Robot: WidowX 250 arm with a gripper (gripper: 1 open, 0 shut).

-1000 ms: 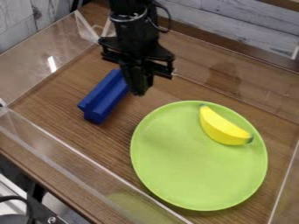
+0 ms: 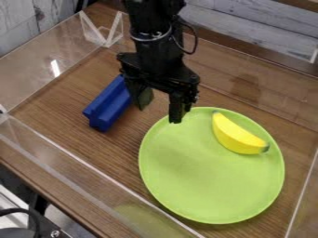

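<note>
My black gripper [image 2: 156, 104] hangs over the middle of the table, open, just above the upper left edge of the green plate [image 2: 209, 184]. A small dark greenish shape shows between or behind its fingers, too unclear to name. A yellow toy banana [image 2: 239, 136] lies on the right part of the plate. A blue elongated block or holder [image 2: 107, 109] stands left of the gripper, partly behind it.
The wooden table [image 2: 65, 125] has clear room at the left and at the back right. Transparent walls border the left side, and a white slatted edge runs along the back. A black cable lies at the bottom left corner.
My gripper has come lower and toward the camera, from behind the plate to just over its upper left edge. The banana, plate and blue block have not moved.
</note>
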